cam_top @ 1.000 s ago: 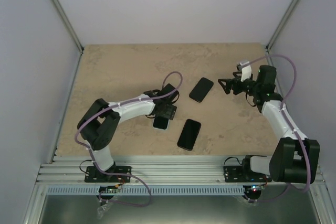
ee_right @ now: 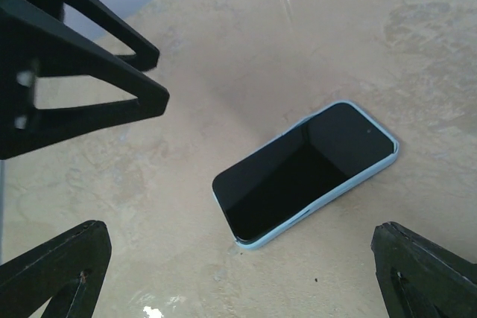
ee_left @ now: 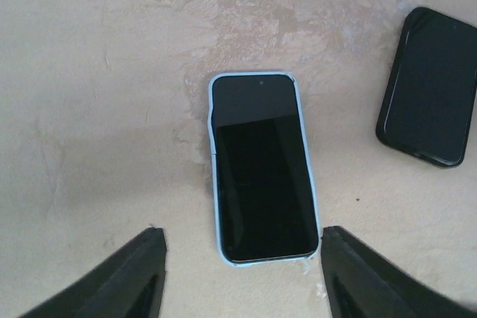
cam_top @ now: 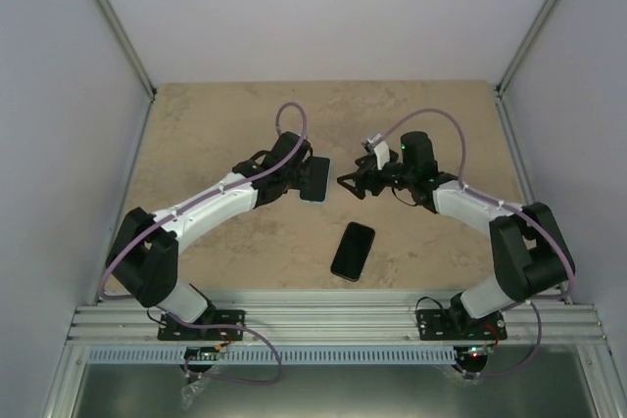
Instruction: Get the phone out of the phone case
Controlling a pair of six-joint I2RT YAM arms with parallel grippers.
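A dark-screened phone (ee_left: 261, 173) lies face up in a light blue case (ee_left: 216, 199), whose rim shows all round it in the left wrist view. My left gripper hovers over its near end, open, fingers spread on either side with nothing between them. In the top view that arm partly covers the phone (cam_top: 314, 183). My right gripper stands open to the right of the phone and holds nothing; the cased phone (ee_right: 305, 169) lies flat ahead of its fingers. The left gripper's fingers (ee_right: 112, 80) also reach into the right wrist view from the left.
A black slab like a phone (cam_top: 353, 251) lies near the front of the table. Another dark slab (ee_left: 432, 87) lies right of the cased phone in the left wrist view. The back of the table (cam_top: 225, 110) is clear.
Over the last second the cased phone has shifted toward the back with my left arm, whose gripper now stands off it. My right gripper has come leftward toward the phone, covering a dark slab.
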